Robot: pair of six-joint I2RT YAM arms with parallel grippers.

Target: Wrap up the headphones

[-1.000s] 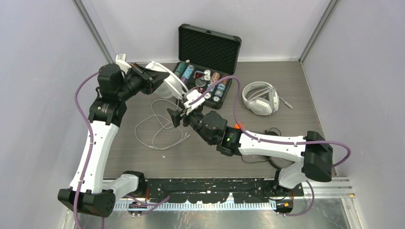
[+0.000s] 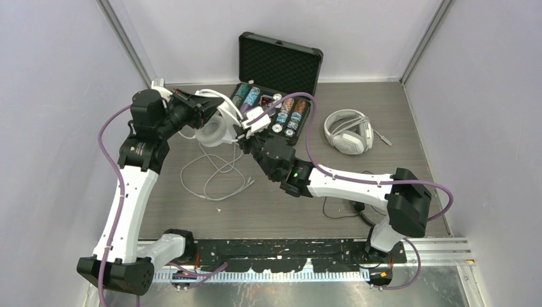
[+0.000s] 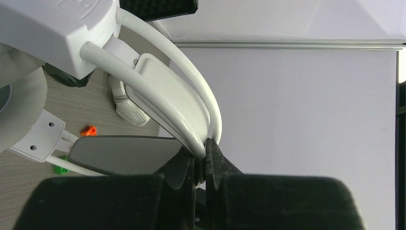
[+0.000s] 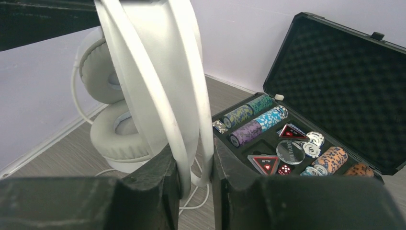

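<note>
A white headset with two headband rails is held in the air between the two arms. My left gripper is shut on the rails at one end of the band. My right gripper is at the band's other end, with the rails between its fingers; whether it grips them firmly I cannot tell. Cushioned earcups hang beside the band. A thin white cable lies looped on the table below.
An open poker-chip case stands at the back. A second white headset lies at the right. A black cable lies near the front right, partly under the right arm. The table's middle front is clear.
My right arm has moved its gripper toward the back and slightly right, bringing it onto the band. The left wrist has shifted slightly downward in the top view.
</note>
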